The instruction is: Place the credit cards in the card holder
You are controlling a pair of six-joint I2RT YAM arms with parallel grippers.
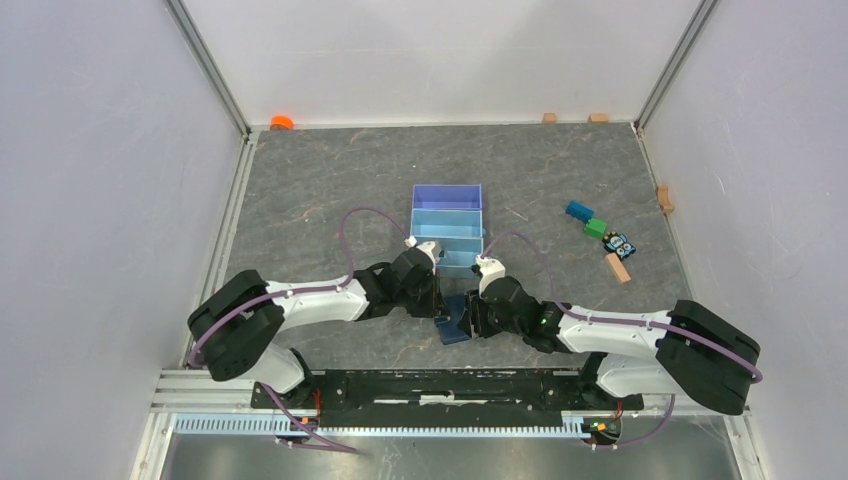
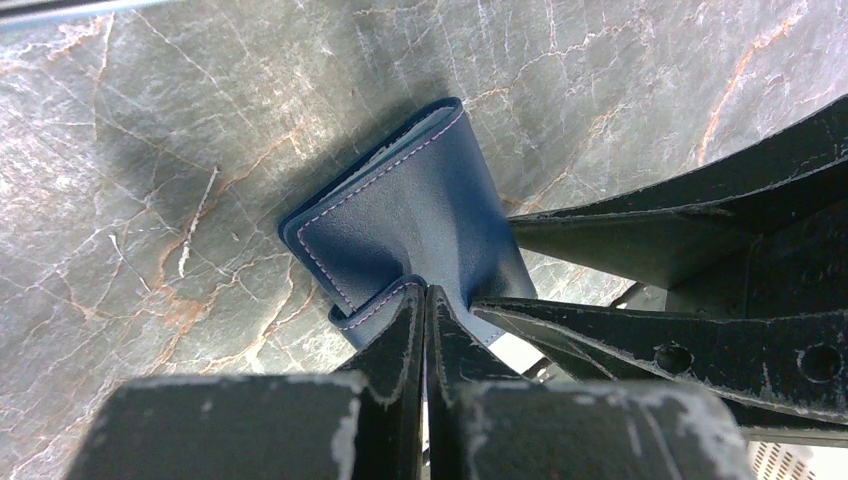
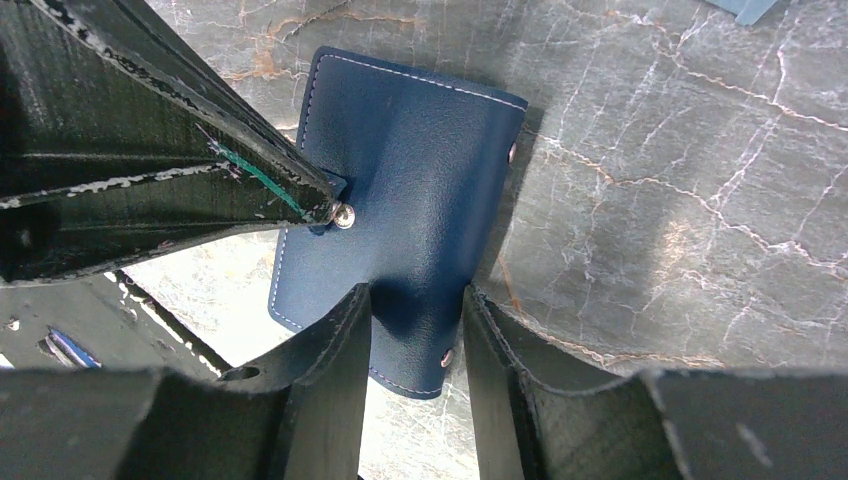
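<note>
The card holder (image 3: 420, 150) is a dark blue leather wallet with pale stitching, folded over on the grey table. My right gripper is shut on its folded side, one finger on each face. At the small strap with a metal snap (image 3: 344, 216), my left gripper has its tips pressed together; whether the strap edge is pinched between them is unclear. A pale layer (image 2: 432, 122) shows along the holder's open edge in the left wrist view. I make out no separate credit card anywhere.
Just behind the holder stand blue and purple open trays (image 1: 447, 222). To the right lie a blue block (image 1: 579, 211), a green block (image 1: 595, 228), an owl-like figure (image 1: 619, 245) and a wooden block (image 1: 617, 267). The table's left side is clear but for a small orange object in the back corner.
</note>
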